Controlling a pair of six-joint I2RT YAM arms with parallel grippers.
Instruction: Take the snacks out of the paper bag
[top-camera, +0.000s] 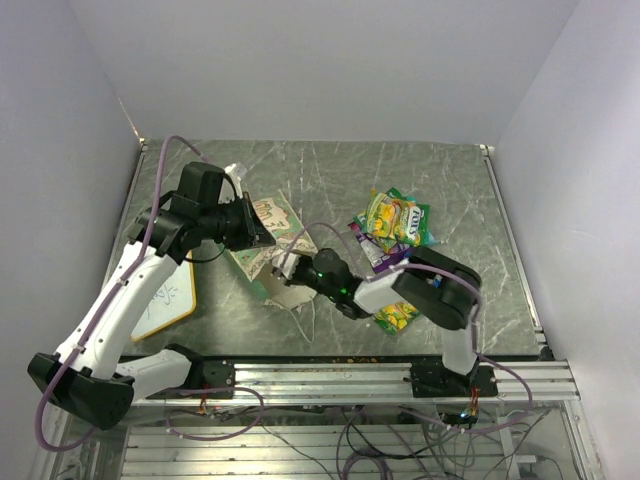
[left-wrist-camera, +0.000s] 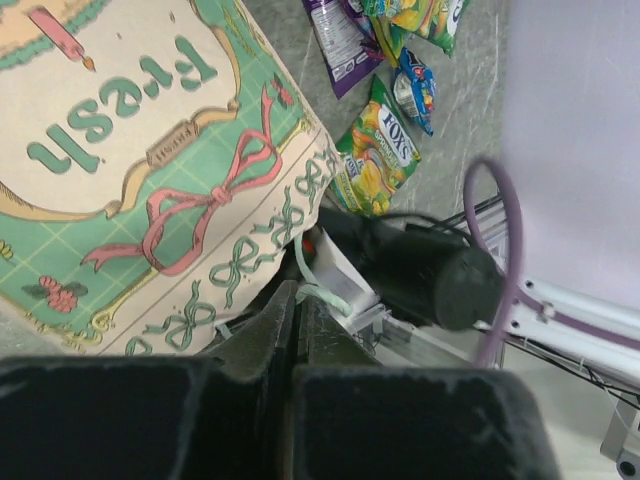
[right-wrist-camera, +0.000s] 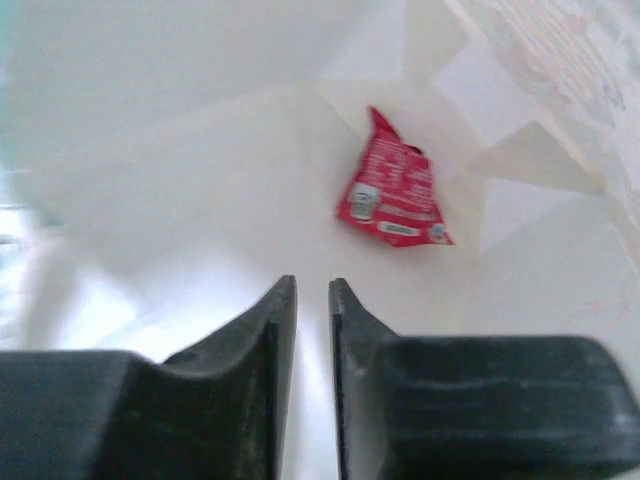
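The paper bag (top-camera: 260, 250) lies on its side, printed face up in the left wrist view (left-wrist-camera: 130, 130). My left gripper is shut on the bag's cord handle, above the bag. My right gripper is at the bag's mouth, pointing into the white interior, shut with nothing seen between its fingers. A small red packet (right-wrist-camera: 390, 190) lies inside the bag, beyond those fingertips. Snack bags (top-camera: 395, 220) form a pile to the right, with another yellow-green bag (top-camera: 397, 316) lower down, partly behind the right arm.
A whiteboard (top-camera: 165, 305) lies at the left edge. The grey tabletop (top-camera: 470, 200) is otherwise clear at the back and right. Walls enclose the sides and back, and a metal rail runs along the front.
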